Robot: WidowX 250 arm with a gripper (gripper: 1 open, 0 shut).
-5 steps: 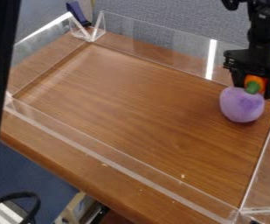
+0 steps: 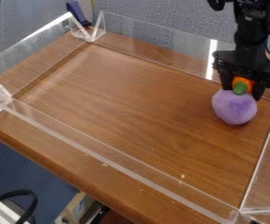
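Note:
A black robot gripper point(image 2: 241, 80) hangs at the right of the wooden table, low over a purple toy point(image 2: 234, 108), round like an eggplant, with a green top. An orange object point(image 2: 245, 82) shows between the dark fingers, just behind the green top. The fingertips are partly hidden by these things, so I cannot tell whether the gripper is shut on either.
Clear acrylic walls point(image 2: 148, 38) border the wooden tabletop point(image 2: 125, 114), whose middle and left are empty. A dark blue object point(image 2: 79, 12) stands outside the back left corner. A cable point(image 2: 26, 197) lies at the lower left.
The gripper has moved slightly left and down, and the purple toy has shifted a little to the left with it.

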